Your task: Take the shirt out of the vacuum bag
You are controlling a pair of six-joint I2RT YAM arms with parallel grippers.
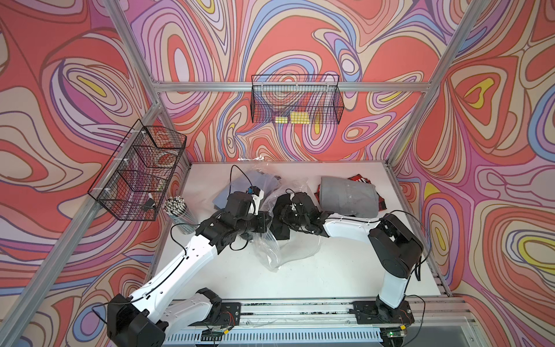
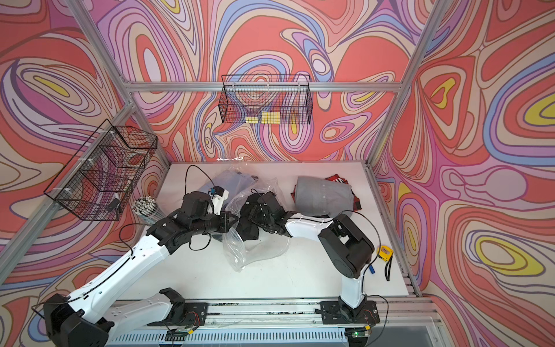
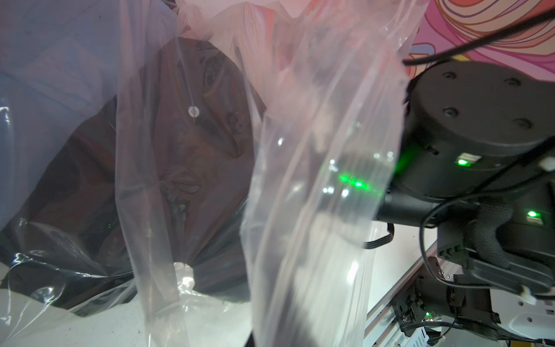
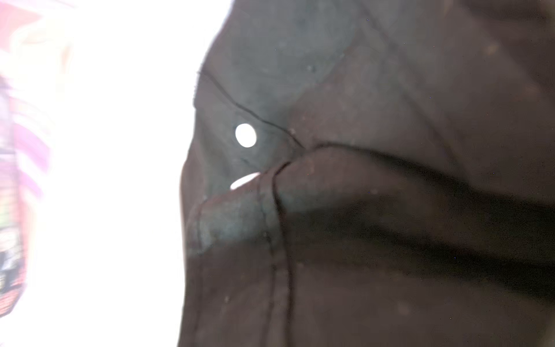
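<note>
A clear plastic bag [image 1: 266, 257] lies mid-table with dark, buttoned fabric, the shirt [image 3: 196, 150], showing through it. My left gripper [image 1: 260, 222] is at the bag's left part, with plastic draped by it; its fingertips are hidden in the left wrist view. My right gripper [image 1: 286, 214] is shut on the dark shirt, which it holds at the middle of the bag. Dark cloth [image 4: 375, 260] fills much of the right wrist view, hiding the fingers.
A grey roll [image 1: 347, 193] on red fabric lies back right, a blue item [image 1: 231, 190] at back left. A container of sticks [image 1: 176, 211] stands left. A yellow tape measure [image 2: 385, 252] lies right. The front table is clear.
</note>
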